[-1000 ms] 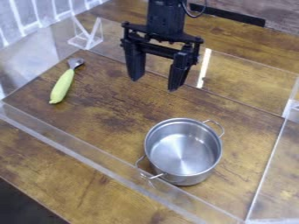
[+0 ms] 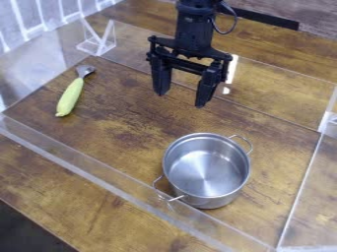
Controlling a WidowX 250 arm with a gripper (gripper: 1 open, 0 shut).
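My black gripper (image 2: 184, 85) hangs at the top centre over the wooden table, its two fingers spread wide and open, with nothing seen between them. A steel pot (image 2: 206, 169) with two wire handles stands at the lower right, below and in front of my gripper. A pale yellow-green corn cob (image 2: 71, 94) lies at the left, apart from both, with a small grey piece at its upper end.
Clear low walls (image 2: 93, 166) edge the work area on several sides. A clear plastic piece (image 2: 98, 41) stands at the back left. The middle of the table between corn and pot is bare.
My gripper has shifted very slightly, its fingers looking a little lower and narrower in outline. The pot and corn have not moved.
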